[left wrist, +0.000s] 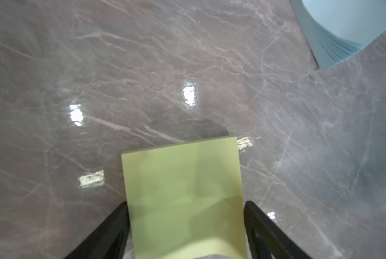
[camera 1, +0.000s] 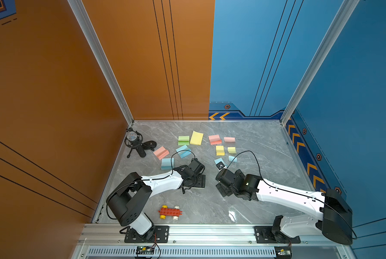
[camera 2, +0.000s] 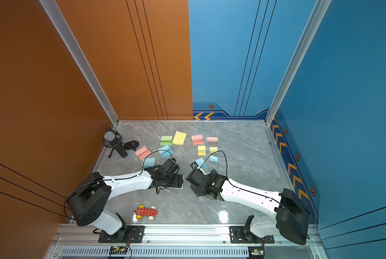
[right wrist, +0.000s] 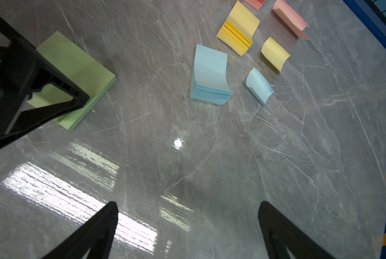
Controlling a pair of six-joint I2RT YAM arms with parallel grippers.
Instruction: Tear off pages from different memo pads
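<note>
A pale green memo pad (left wrist: 182, 172) lies flat on the table, between the two fingers of my left gripper. Those fingers appear to meet its side edges; whether they grip it I cannot tell. In the right wrist view the same green pad (right wrist: 87, 69) is partly covered by the left gripper. My right gripper is open over bare table, to the right of that pad. Farther back are a small blue pad (right wrist: 210, 71) and a yellow pad (right wrist: 240, 26), with loose curled blue (right wrist: 258, 85), yellow (right wrist: 275, 53) and pink (right wrist: 289, 17) sheets beside them.
More pads lie behind: green (camera 1: 183, 140), large yellow (camera 1: 196, 137), pink (camera 1: 215, 139), blue (camera 1: 184, 150), pink (camera 1: 161, 152) and blue (camera 1: 167, 163). A black device (camera 1: 134, 142) stands at back left, a red toy (camera 1: 170, 212) near the front edge. The right side is largely clear.
</note>
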